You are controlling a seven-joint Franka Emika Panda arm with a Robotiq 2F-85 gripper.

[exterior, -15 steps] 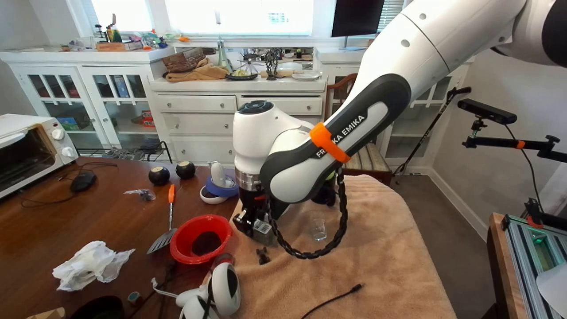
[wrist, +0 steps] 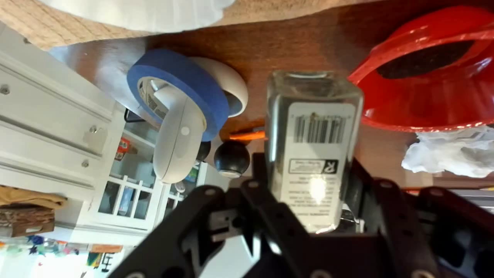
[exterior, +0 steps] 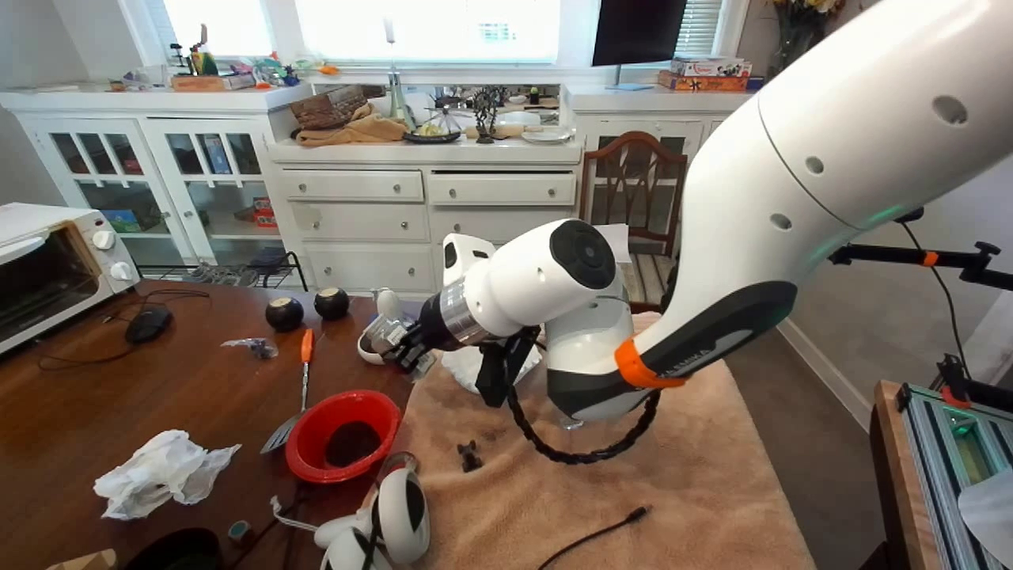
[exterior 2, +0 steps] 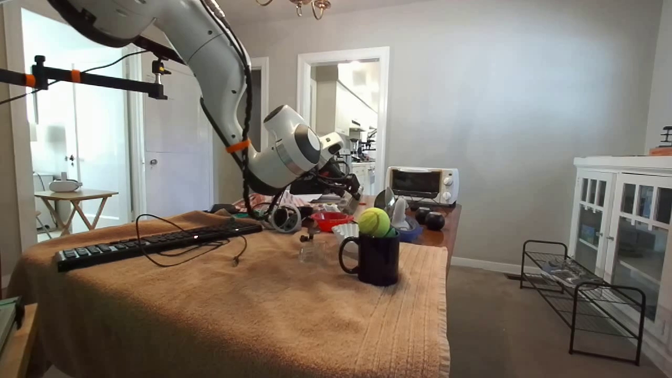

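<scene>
Between the fingers of my gripper is a clear square bottle [wrist: 319,129] with a white barcode label; I am shut on it. In the wrist view its flat base end points away from me, above the dark table. Exterior view 1 shows the gripper [exterior: 404,350] tipped towards the left, with the bottle [exterior: 382,334] raised in front of the blue tape roll. Exterior view 2 has the gripper [exterior 2: 354,187] beyond the dark mug, the bottle [exterior 2: 348,202] partly hidden.
A red bowl [exterior: 301,446] stands close by, with a spatula [exterior: 305,370] beside it. The blue tape roll [wrist: 210,104] surrounds a white upright object [wrist: 178,139]. A dark mug [exterior 2: 379,261] holds a tennis ball [exterior 2: 374,221]. Crumpled white plastic [exterior: 161,472] lies at the left.
My gripper has swung from pointing down to a sideways tilt, carrying the bottle up and left towards the tape roll. The red bowl has shifted slightly left and nearer the camera.
</scene>
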